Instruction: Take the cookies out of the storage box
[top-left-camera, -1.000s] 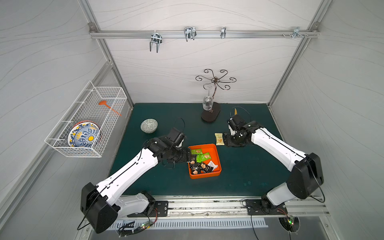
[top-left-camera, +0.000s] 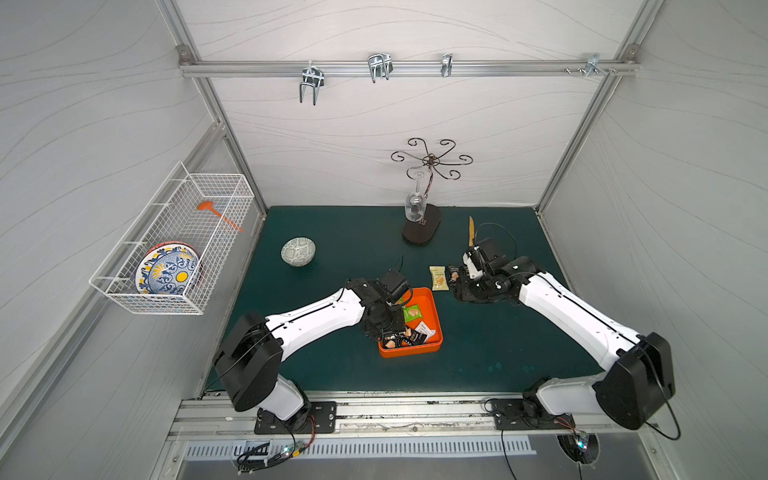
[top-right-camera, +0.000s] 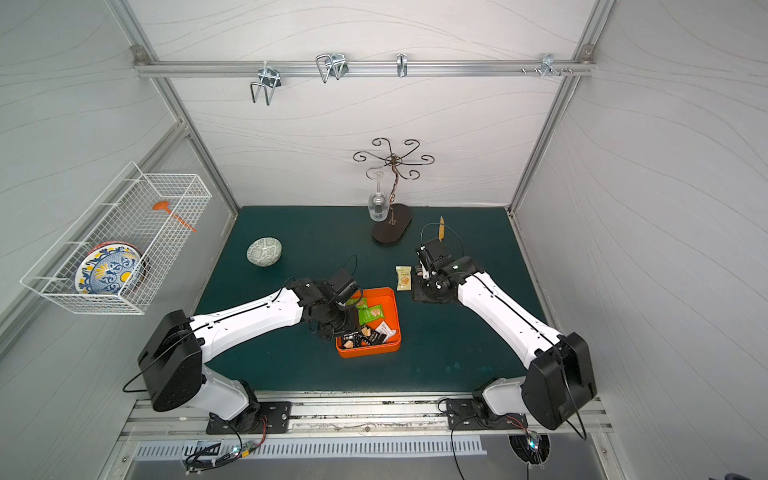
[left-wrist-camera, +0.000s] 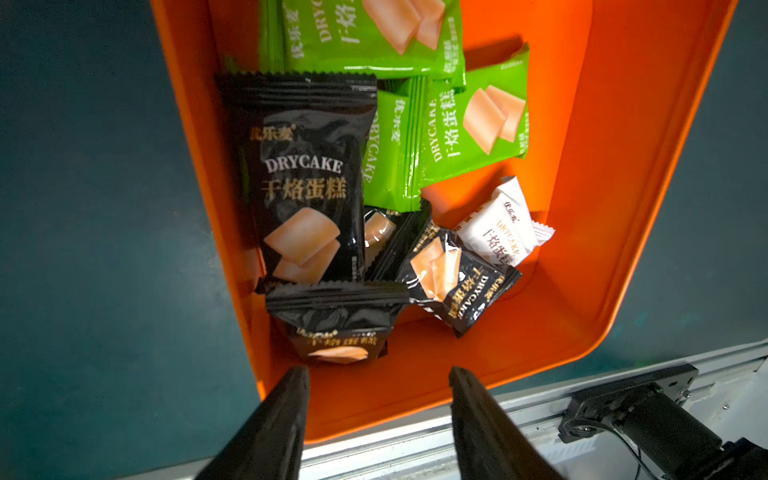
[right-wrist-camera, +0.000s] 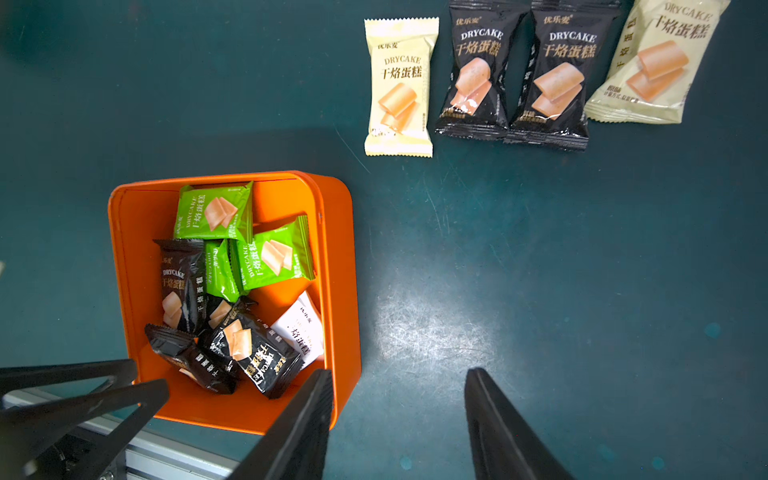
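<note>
An orange storage box (right-wrist-camera: 340, 264) stands on the dark green table, holding several wrapped cookies. Inside, the left wrist view shows green packets (left-wrist-camera: 480, 120), black packets (left-wrist-camera: 304, 176) and a white packet (left-wrist-camera: 504, 224). My left gripper is over the box's near end, its fingers apart with nothing between them. Out on the table, a row of packets lies beyond the box: a cream packet (right-wrist-camera: 401, 88), two black packets (right-wrist-camera: 560, 72) and another cream packet (right-wrist-camera: 662, 60). My right gripper is open above the table right of the box, empty.
Behind stand a metal scroll rack (top-left-camera: 421, 228) with a wine glass (top-left-camera: 415, 206) and, further left, a patterned bowl (top-left-camera: 298, 251). A wire basket (top-left-camera: 200, 304) hangs at the left wall. The table right of the box is bare at the front.
My left arm has swung right, from beside the box to above it.
</note>
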